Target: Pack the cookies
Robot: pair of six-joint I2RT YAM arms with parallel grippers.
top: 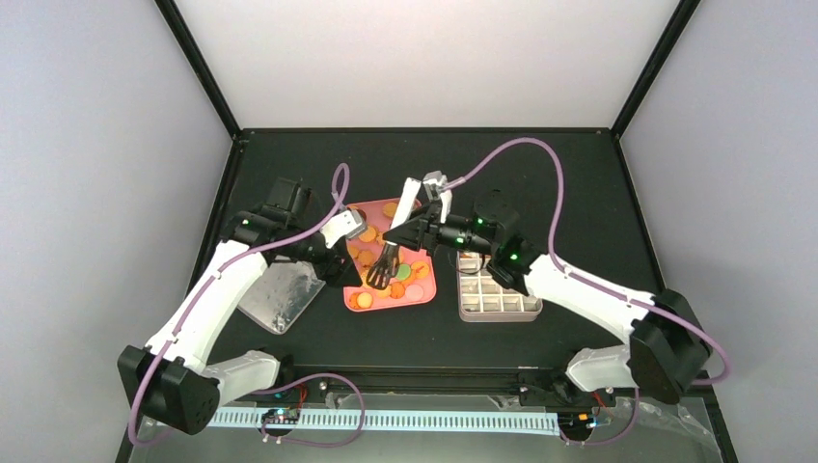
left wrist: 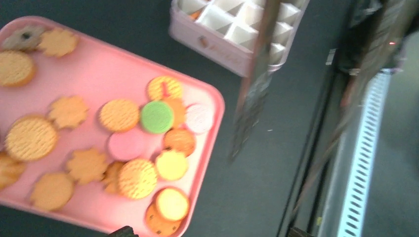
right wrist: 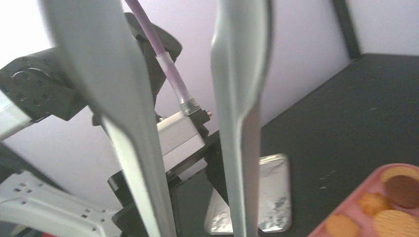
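A pink tray (top: 422, 294) of assorted cookies lies mid-table, with an off-white compartment box (top: 500, 315) to its right. My right gripper (top: 405, 230) is above the tray, near a white-handled utensil (top: 405, 203) with a dark slotted head; whether it grips this is unclear. Pale long bars fill the right wrist view. My left gripper (top: 352, 273) is just left of the utensil, over the tray's left part; its fingers are hidden from above. In the left wrist view, blurred long bars cross the right side and the fingertips barely show at the bottom edge.
A metal tray (top: 275, 299) lies left of the pink tray, partly under my left arm. The back of the table and its far right are clear. Walls bound both sides.
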